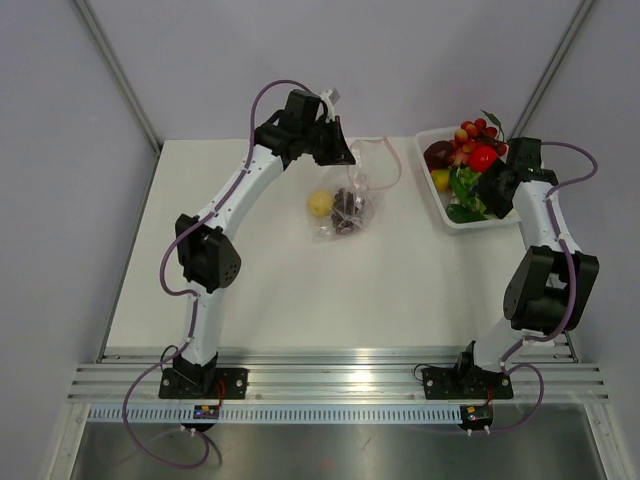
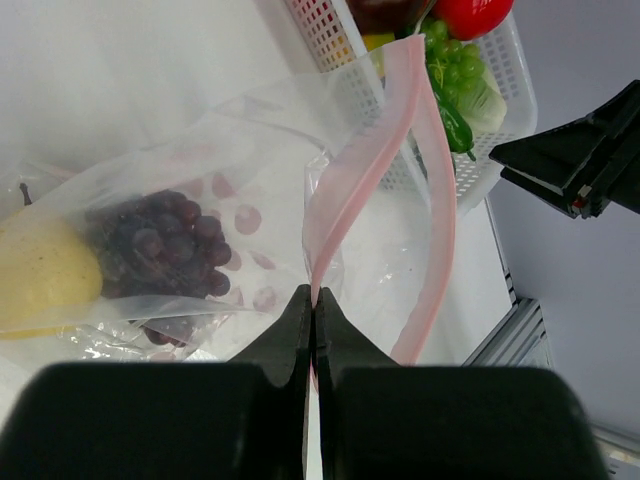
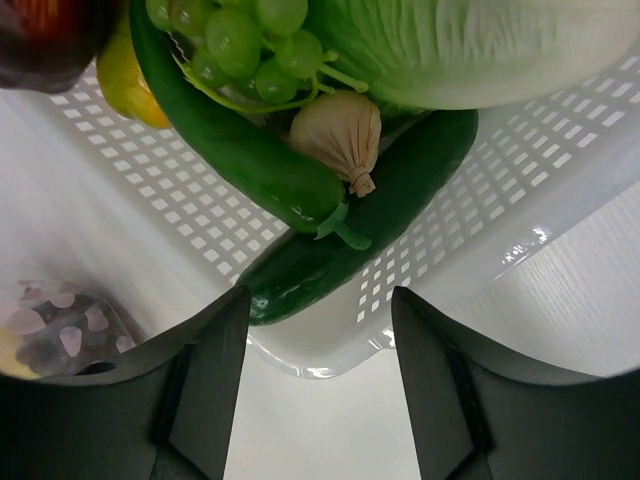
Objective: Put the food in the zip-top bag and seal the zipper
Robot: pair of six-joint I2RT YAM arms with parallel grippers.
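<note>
A clear zip bag (image 1: 362,188) with a pink zipper lies mid-table, holding a yellow item (image 2: 45,270) and dark grapes (image 2: 160,245). My left gripper is shut on the bag's pink-edged rim. My right gripper is part open above the front end of a white basket (image 3: 530,230), fingers either side of a cucumber's (image 3: 355,250) tip, not visibly holding it. The basket also holds a green chili (image 3: 240,150), lettuce (image 3: 480,50), green grapes (image 3: 240,40), a garlic bulb (image 3: 335,135), a yellow pepper (image 3: 120,75) and red items (image 1: 483,157).
The basket stands at the back right, near the table's edge (image 2: 515,335). The front and left of the white table (image 1: 250,300) are clear.
</note>
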